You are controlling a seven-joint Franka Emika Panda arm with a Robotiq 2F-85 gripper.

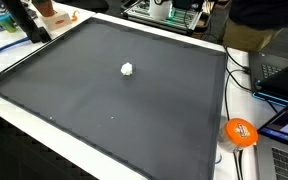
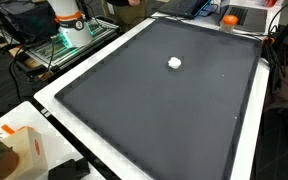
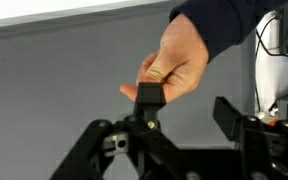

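A small white lump lies on the dark grey mat. It shows again as a white lump in exterior view 2, with bare mat around it. My gripper has a clear gap between its dark fingers in the wrist view. A person's hand reaches in from the top, its fingertips close behind the left finger; whether it touches that finger or holds anything I cannot tell. The white lump cannot be made out in the wrist view, and the gripper's fingers do not show in either exterior view.
An orange-topped container stands on the white table beside the mat, close to a laptop. Cables run along that side. A terracotta pot with a plant occupies the near left corner of exterior view 2. Most of the mat is clear.
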